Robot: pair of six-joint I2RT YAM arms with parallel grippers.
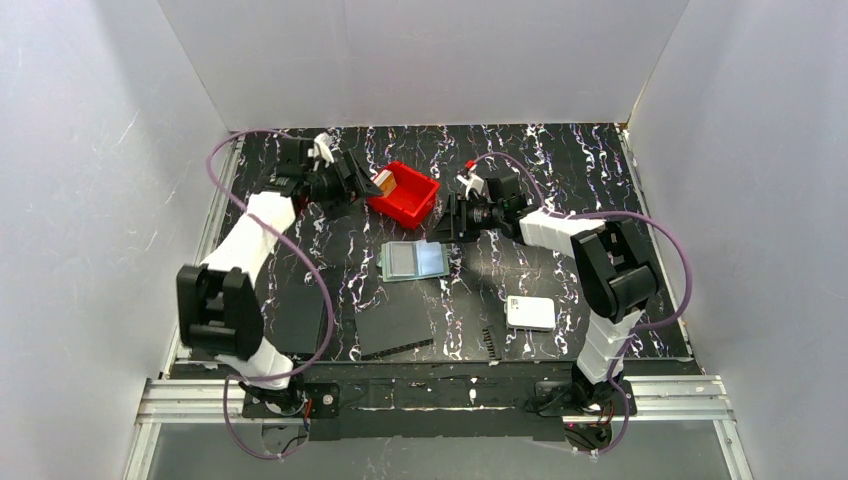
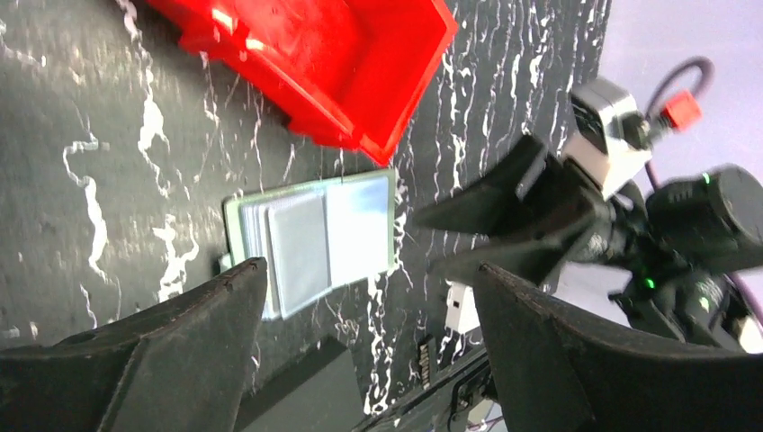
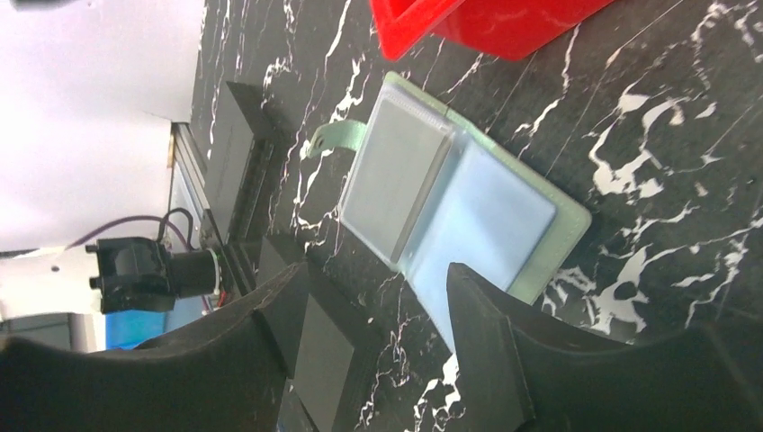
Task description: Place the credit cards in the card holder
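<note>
The card holder (image 1: pixel 416 261) lies spread flat on the table, pale green with clear sleeves, and its strap (image 3: pixel 338 136) sticks out to one side. Just behind it stands the red bin (image 1: pixel 412 200), with a tan and white block (image 1: pixel 385 183), possibly the cards, at its left end. Over the bin's left edge, my left gripper (image 1: pixel 368 180) hovers beside that block; the left wrist view shows its fingers (image 2: pixel 211 310) apart and empty. My right gripper (image 1: pixel 447 224) is at the holder's right edge, above the table. Its fingers (image 3: pixel 274 315) stand apart too, with nothing between them.
Dark flat panels (image 1: pixel 395 327) lie along the front left. A white box (image 1: pixel 530 313) rests at front right, and a small black strip (image 1: pixel 491 343) lies left of it. Bare marble-patterned table (image 1: pixel 590 160) stretches across the back right.
</note>
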